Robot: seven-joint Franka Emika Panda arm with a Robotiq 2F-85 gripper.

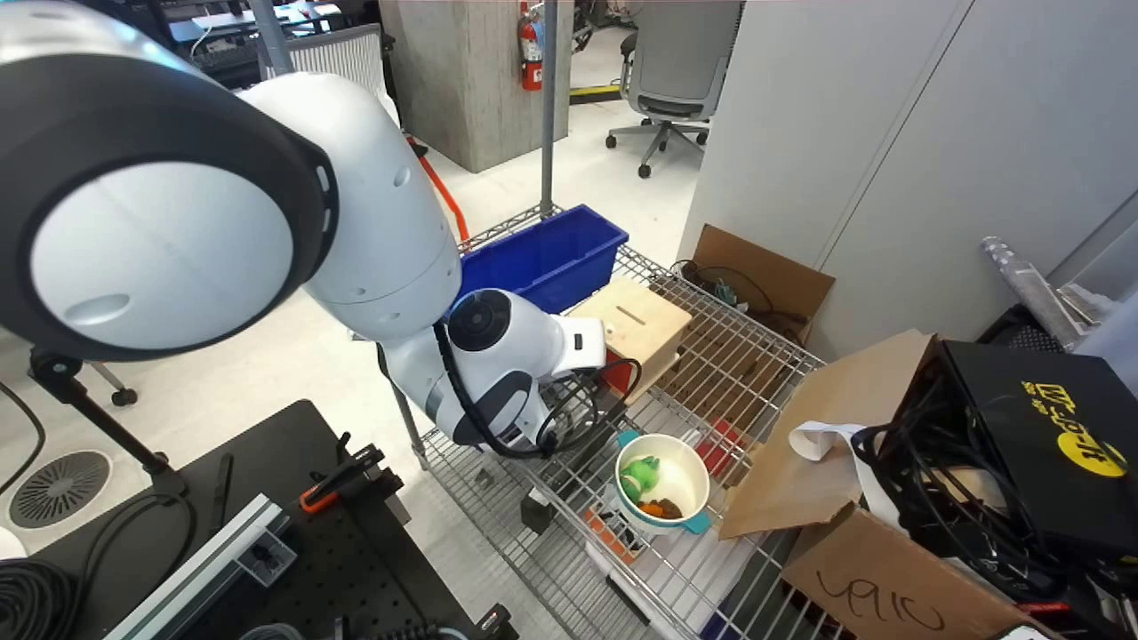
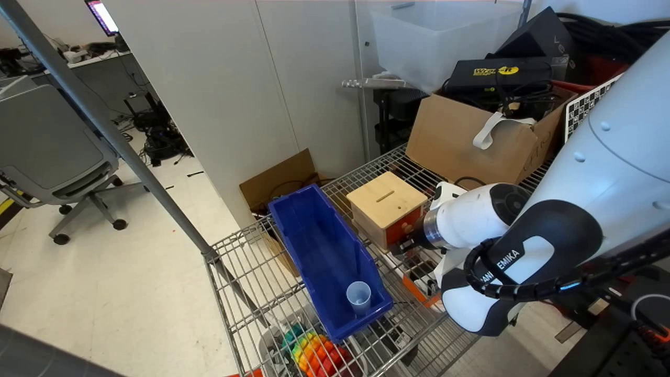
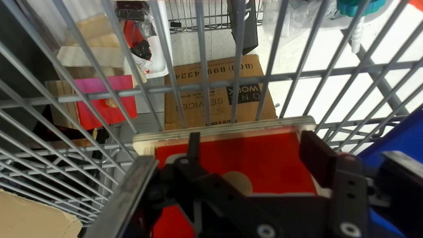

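Note:
A light wooden box [image 1: 631, 316] with a slot in its top stands on the wire shelf. Its front is a red panel [image 3: 269, 166] with a pale round knob [image 3: 239, 181], which the wrist view shows partly covered by the gripper's own parts. My gripper faces this panel, its fingers [image 3: 193, 146] standing well apart on either side of the knob. I see nothing gripped between them; whether either finger touches the panel cannot be told. In exterior view 2 the gripper [image 2: 402, 248] is low beside the box's red front [image 2: 406, 225].
A long blue bin [image 2: 326, 251] with a translucent cup [image 2: 358, 296] lies close beside the box. Toward the near side sits a white pot [image 1: 685, 482] holding toy food. An open cardboard box [image 1: 827, 427] with cables occupies the shelf's other end.

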